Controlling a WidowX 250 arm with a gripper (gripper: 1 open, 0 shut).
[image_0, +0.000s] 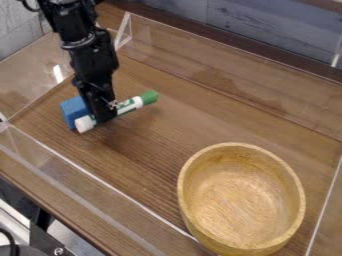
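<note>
My black gripper (96, 106) reaches down at the left of the table, shut on a white cylindrical object with a green end (128, 106), which lies at a slant. Just left of it, behind the fingers, is a blue block (72, 108). The fingertips partly hide both things.
A large yellow bowl (241, 198) stands at the front right. The wooden table (201, 100) is otherwise clear in the middle and back. Raised edges run along the left and back.
</note>
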